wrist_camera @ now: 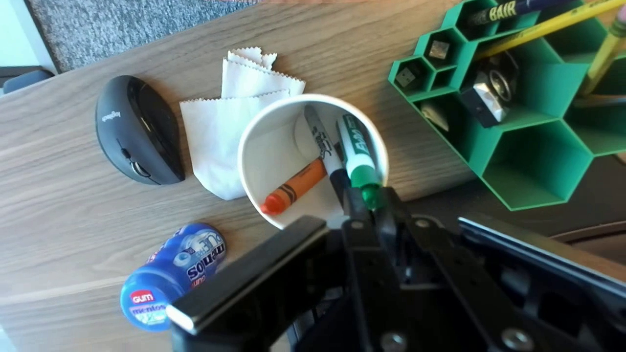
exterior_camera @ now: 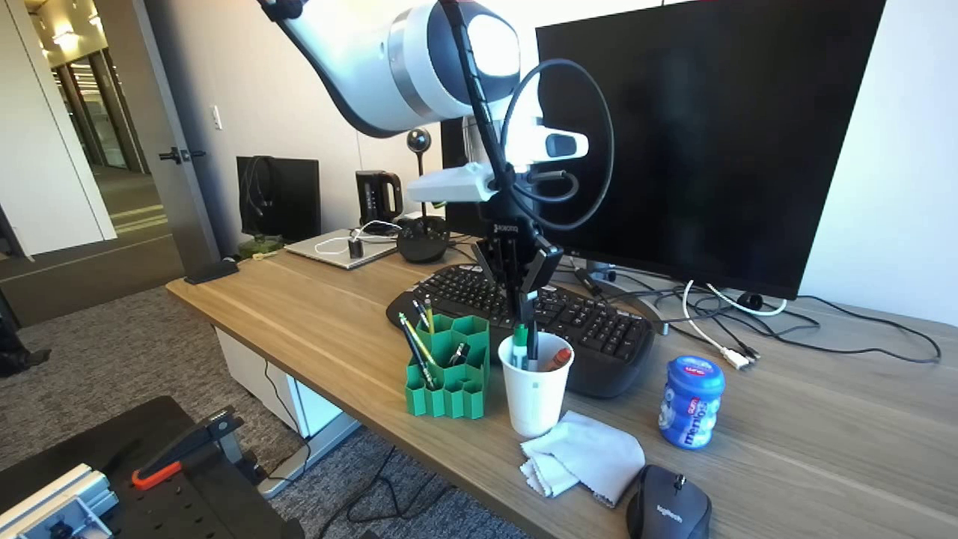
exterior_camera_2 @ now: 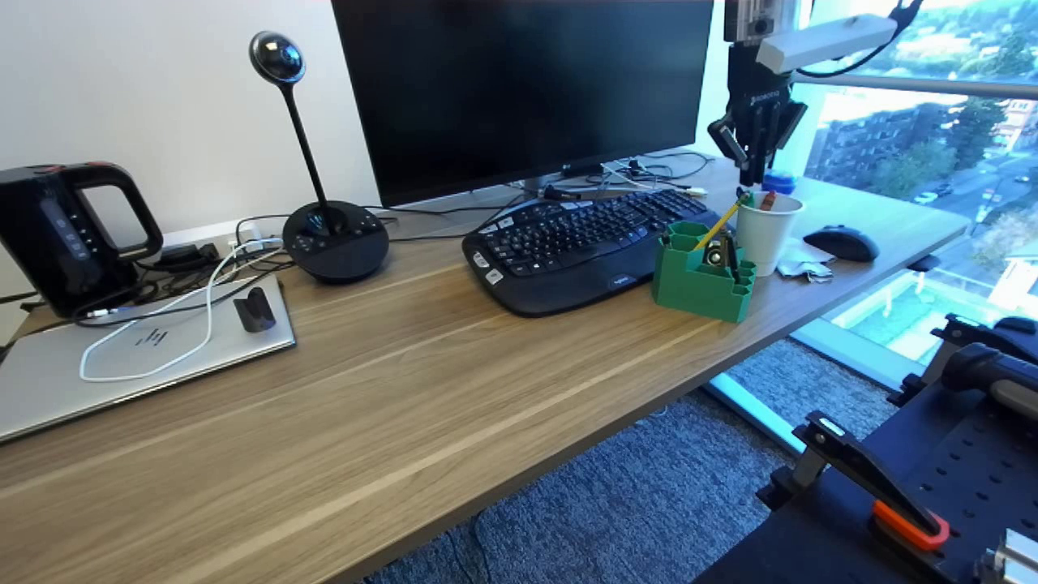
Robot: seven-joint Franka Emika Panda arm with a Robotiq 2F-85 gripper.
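Note:
A white cup point(exterior_camera: 535, 395) stands on the desk with a green-capped marker point(wrist_camera: 356, 146), a grey marker with a dark cap point(wrist_camera: 320, 138) and an orange crayon point(wrist_camera: 295, 187) in it. My gripper points down over the cup's rim, shut on the tip of the green marker's cap. The marker's lower part is still inside the cup. The dark cap of the grey marker lies close beside one finger; whether they touch I cannot tell.
The green hexagonal organizer point(exterior_camera: 446, 403) with pencils stands close beside the cup. A cloth point(exterior_camera: 588, 455), a mouse point(exterior_camera: 668, 504) and a blue gum bottle point(exterior_camera: 691, 404) lie or stand on the other side. Behind are the keyboard point(exterior_camera: 584, 314) and monitor point(exterior_camera: 700, 144).

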